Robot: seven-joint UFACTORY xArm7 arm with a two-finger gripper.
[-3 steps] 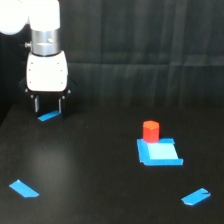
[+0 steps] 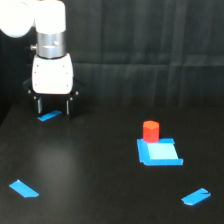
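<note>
A small red block point(image 2: 151, 131) stands upright at the back edge of a square outlined in blue tape point(image 2: 177, 162), to the right of the middle. The square has a pale centre. Far off at the back left, my gripper point(image 2: 54, 104) points down below its white arm, its fingers apart and nothing visible between them. A wide stretch of table separates it from the block.
Blue tape strips lie flat on the dark table: one point(image 2: 49, 116) close to the gripper, one point(image 2: 24, 188) at front left, one point(image 2: 196, 197) at front right. A dark curtain point(image 2: 140, 60) hangs behind. The table's middle is clear.
The arm and gripper have shifted a little to the right, and the fingers look farther apart. The red block and the tape have stayed where they were.
</note>
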